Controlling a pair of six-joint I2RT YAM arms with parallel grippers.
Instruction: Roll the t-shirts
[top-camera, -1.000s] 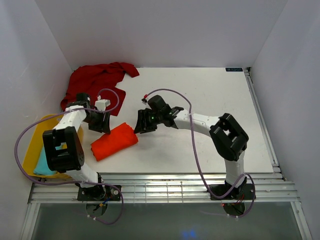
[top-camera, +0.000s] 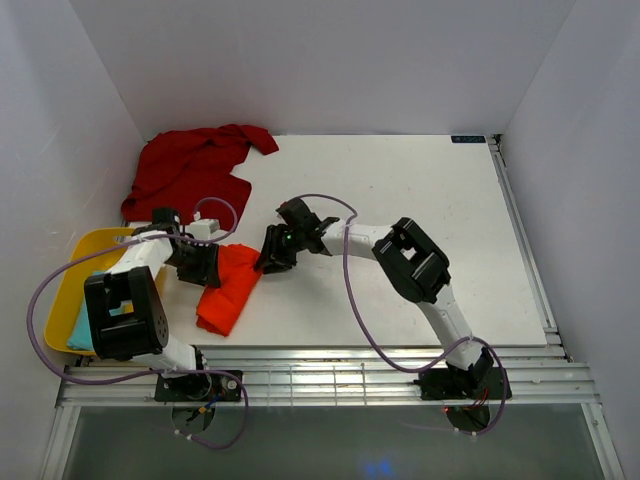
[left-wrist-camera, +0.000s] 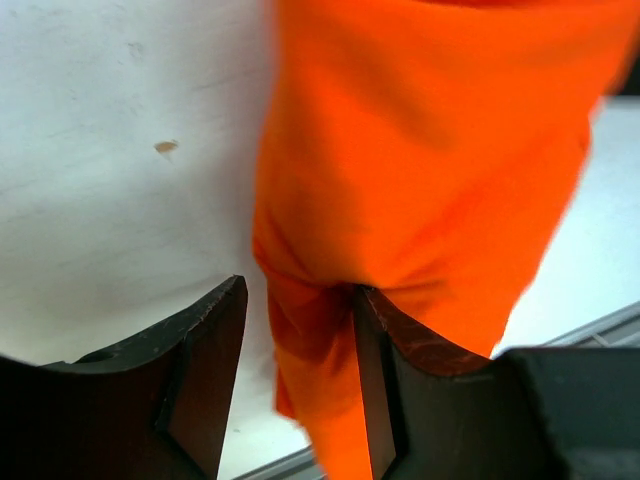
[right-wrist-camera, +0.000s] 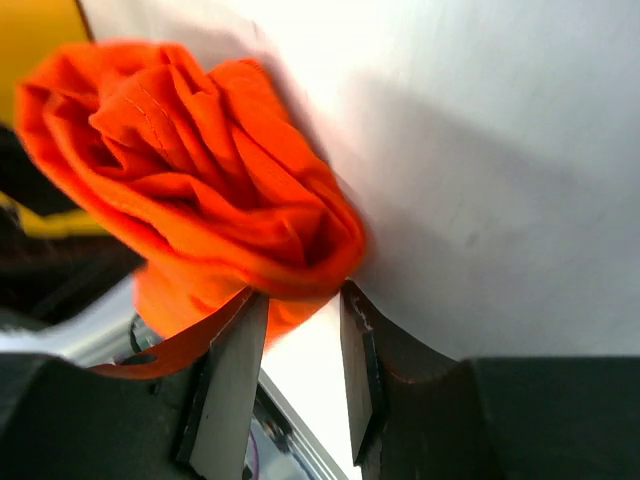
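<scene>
A bunched orange t-shirt (top-camera: 228, 295) lies on the left of the white table, a folded roll standing slightly upright. My left gripper (top-camera: 205, 265) is on its left side; in the left wrist view its open fingers (left-wrist-camera: 420, 380) press at the orange cloth (left-wrist-camera: 400, 180). My right gripper (top-camera: 275, 255) is at the cloth's upper right end; in the right wrist view its part-open fingers (right-wrist-camera: 230, 390) touch the edge of the crumpled roll (right-wrist-camera: 200, 170).
A dark red cloth (top-camera: 175, 165) lies at the back left. A yellow bin (top-camera: 85, 250) holding light blue cloth stands at the left edge. The centre and right of the table are clear.
The right gripper has moved left onto the t-shirt, and the orange cloth has swung to a steeper angle, its lower end now further right.
</scene>
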